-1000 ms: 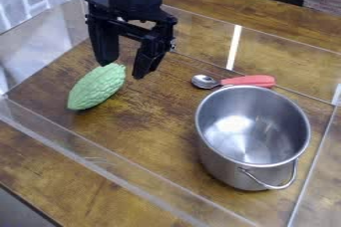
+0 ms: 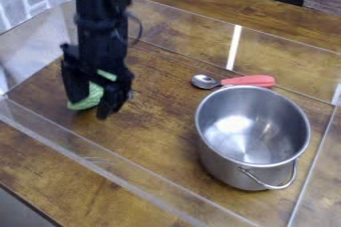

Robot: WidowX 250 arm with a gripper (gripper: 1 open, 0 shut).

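Observation:
My black gripper is low over the wooden board at the left, open, its fingers around a green bitter melon, which is mostly hidden behind the gripper. A large steel pot with a wire handle stands at the right. Behind the pot lies a spoon with a red handle and a steel bowl end.
Clear plastic walls edge the work area along the front and sides. Bare wood lies between the gripper and the pot, and more bare table is at the back.
My gripper has moved down and to the left onto the bitter melon, now covering much of it. The pot and spoon have not moved.

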